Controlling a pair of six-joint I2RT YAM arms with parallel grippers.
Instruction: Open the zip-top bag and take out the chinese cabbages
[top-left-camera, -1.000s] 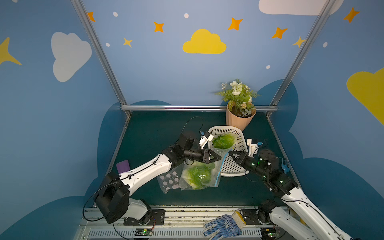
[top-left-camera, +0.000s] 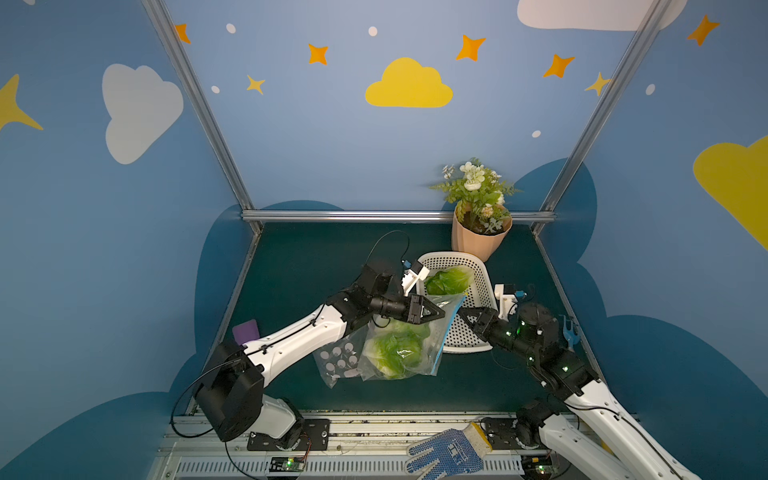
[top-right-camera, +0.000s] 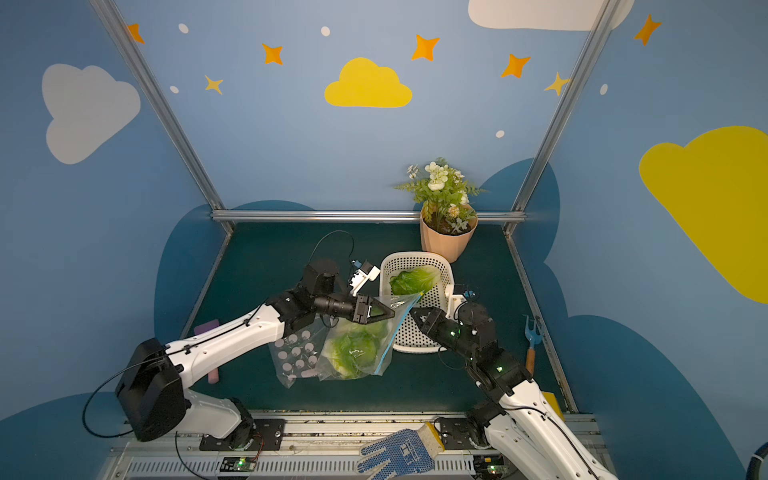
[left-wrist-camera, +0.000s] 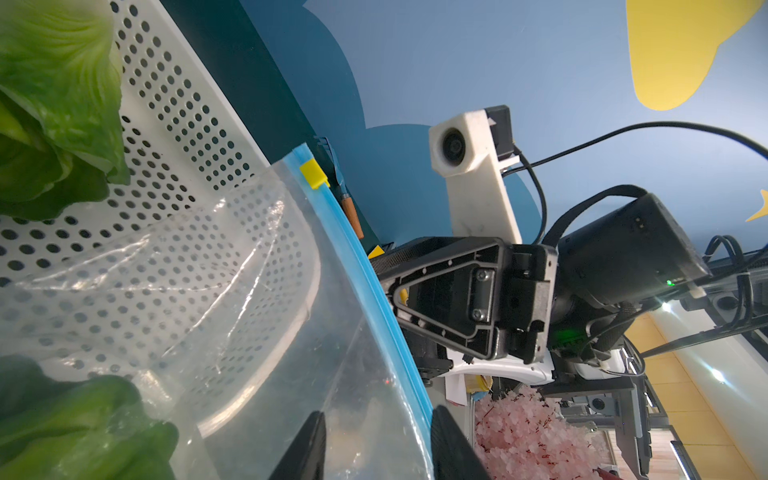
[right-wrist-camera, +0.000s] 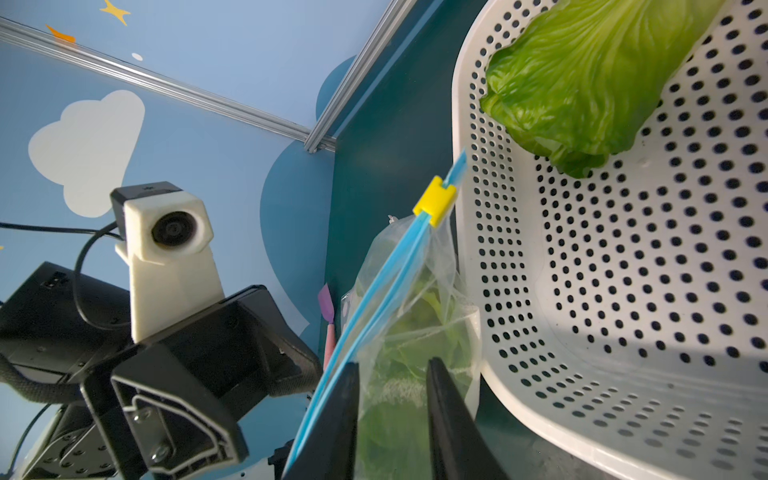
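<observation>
The clear zip bag (top-left-camera: 392, 369) lies on the table with a green Chinese cabbage (top-left-camera: 396, 349) inside; its blue-edged mouth stands raised on the basket side. In the right wrist view, a yellow slider (right-wrist-camera: 434, 200) sits near the top of the blue strip. Another cabbage (right-wrist-camera: 592, 80) rests in the white basket (top-left-camera: 489, 297). My left gripper is part open at the bag's mouth, clear film and the blue strip showing around its fingers; whether it touches them I cannot tell. On the mouth's other side, my right gripper has its fingers apart, the bag visible beyond.
Behind the basket stands a flower pot (top-left-camera: 480, 232). A sheet with round white pieces (top-left-camera: 340, 360) lies left of the bag. A blue-gray glove (top-left-camera: 448, 454) is on the front rail, and a small fork (top-right-camera: 532, 340) lies at the right edge.
The bag's upper mouth corner has risen slightly and now overlaps the lower edge of the basket cabbage. My right gripper has shifted slightly down and toward the front; the left has barely moved.
</observation>
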